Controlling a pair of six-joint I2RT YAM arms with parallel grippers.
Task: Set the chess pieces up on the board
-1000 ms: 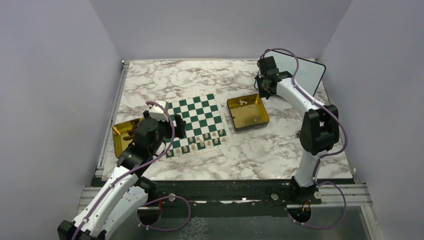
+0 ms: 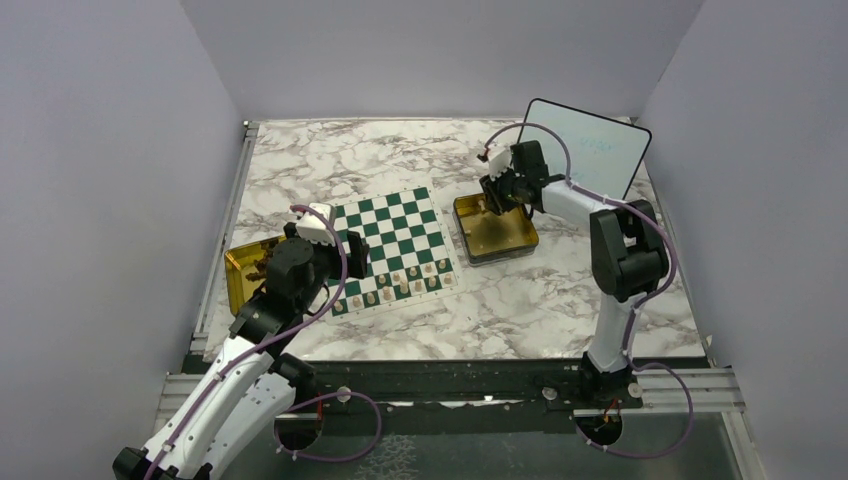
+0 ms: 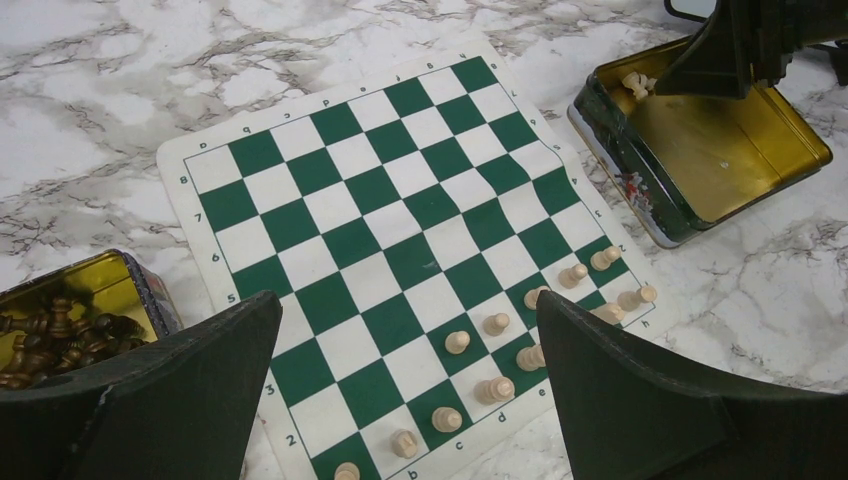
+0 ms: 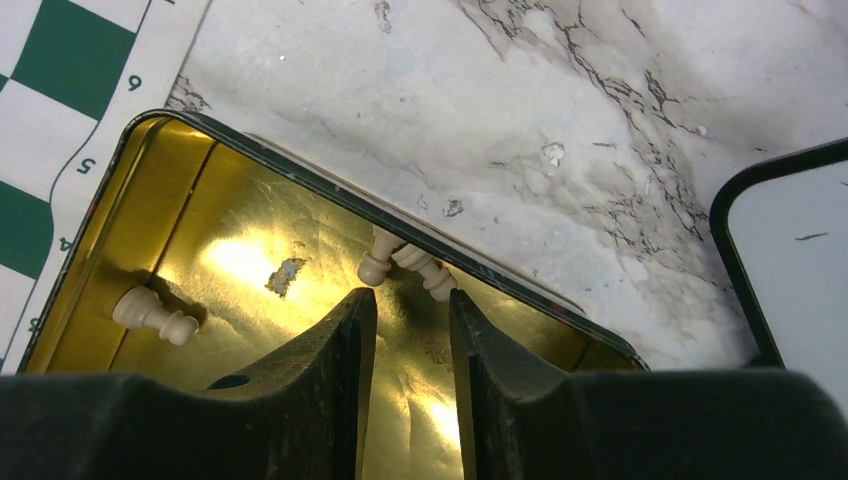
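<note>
The chessboard point(image 3: 410, 260) holds several white pieces on its near ranks. My right gripper is low over the right gold tin point(image 4: 250, 300), part open, its fingertips just short of two white pieces point(image 4: 428, 273) against the far wall. Another white piece point(image 4: 152, 316) lies on its side at the left. My left gripper stands open above the board, nothing between its fingers.
A gold tin of dark pieces point(image 3: 70, 320) sits left of the board. A whiteboard point(image 2: 590, 150) lies at the back right. The front of the marble table is clear.
My right gripper has moved left and toward the front, from beside the whiteboard down over the right tin. The left arm is nearly unchanged.
</note>
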